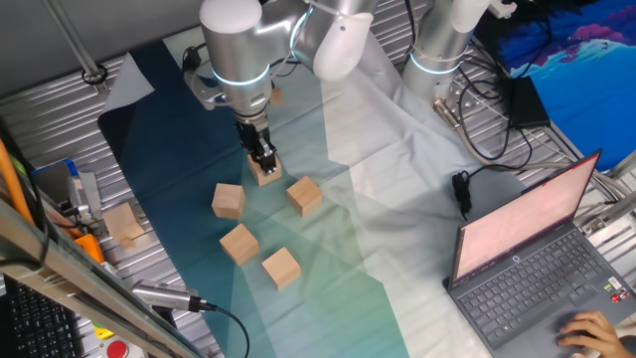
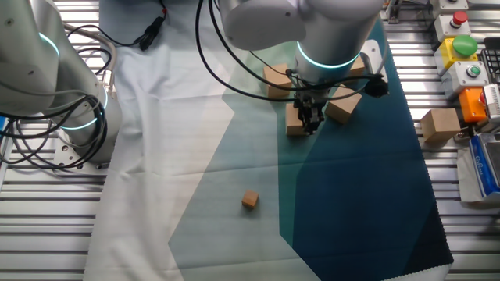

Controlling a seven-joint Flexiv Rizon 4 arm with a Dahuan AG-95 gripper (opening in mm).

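Observation:
Black fingers make up my gripper [image 1: 266,167], which is low over a wooden cube [image 1: 263,178] and covers part of it. From the other side, the gripper [image 2: 312,125] overlaps the right part of that cube [image 2: 294,122]. Neither view makes clear whether the fingers hold the cube or only stand against it, nor how far apart they are. Around it on the cloth lie more wooden cubes: one to the left [image 1: 229,201], one to the right [image 1: 305,197], and two nearer the front, a cube [image 1: 239,245] and another cube [image 1: 282,268].
A much smaller wooden cube [image 2: 250,200] lies alone on the cloth. Off the cloth sits another wooden block [image 2: 440,126]. A laptop [image 1: 537,268] with a person's hand [image 1: 593,333] on it stands at the right. The cloth's pale area [image 1: 368,199] has a black cable on it.

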